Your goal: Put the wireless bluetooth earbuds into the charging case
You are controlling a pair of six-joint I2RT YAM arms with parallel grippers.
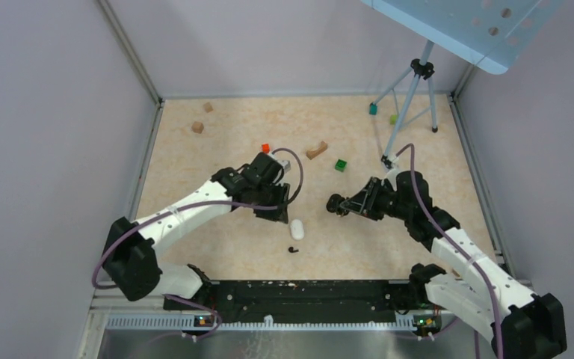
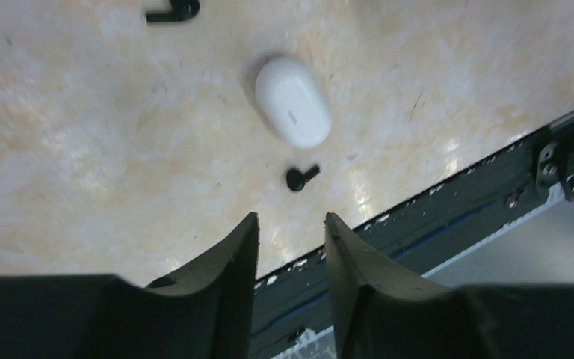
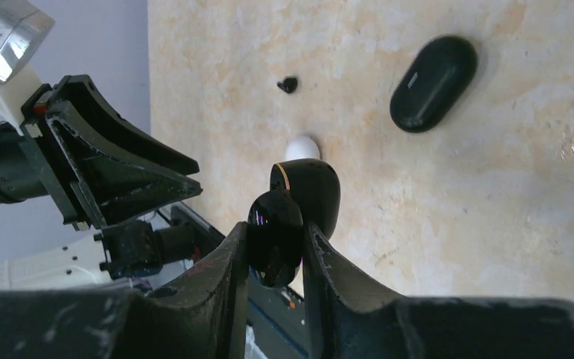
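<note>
My right gripper is shut on the black charging case (image 3: 306, 191), which has its glossy lid up, above the table. Below my left gripper, whose fingers stand apart with nothing between them, a small black earbud (image 2: 299, 176) lies beside a white oval object (image 2: 291, 101). A second black earbud (image 2: 179, 11) lies at the upper left of the left wrist view. In the top view, one earbud (image 1: 293, 250) is just in front of the white object (image 1: 297, 229); the other is hidden under the left arm.
Small coloured and wooden blocks (image 1: 340, 165) are scattered over the back of the table. A tripod stand (image 1: 411, 97) rises at back right. The table's front edge (image 2: 433, 217) lies close beyond the nearer earbud. The left part of the table has two small wooden blocks at its back.
</note>
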